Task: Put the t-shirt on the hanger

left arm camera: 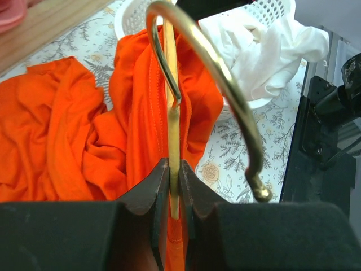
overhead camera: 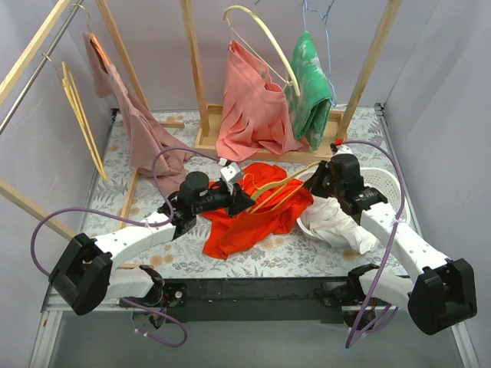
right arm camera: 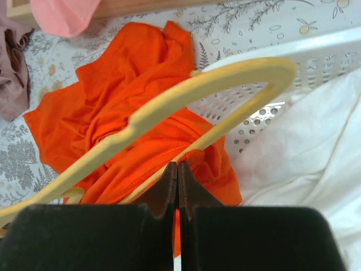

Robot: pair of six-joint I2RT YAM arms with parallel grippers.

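The red-orange t-shirt [overhead camera: 249, 228] lies bunched on the floral surface between my arms, partly raised. My left gripper is shut on the pale wooden hanger [left arm camera: 173, 132], whose metal hook [left arm camera: 240, 107] curves up in front of the left wrist view. In the right wrist view the hanger [right arm camera: 121, 138] slants over the shirt, its rounded end pointing toward the basket. A fold of the shirt [right arm camera: 194, 161] is pinched at the tips of my shut right gripper, overlapping the hanger's lower bar. How far the hanger sits inside the shirt is unclear.
A white perforated basket [overhead camera: 391, 186] holding white cloth [overhead camera: 337, 222] stands at the right. Behind hang a pink garment [overhead camera: 253, 103] and a green one [overhead camera: 308, 92]. A mauve garment [overhead camera: 138, 115] and an empty hanger [overhead camera: 83, 119] hang at left.
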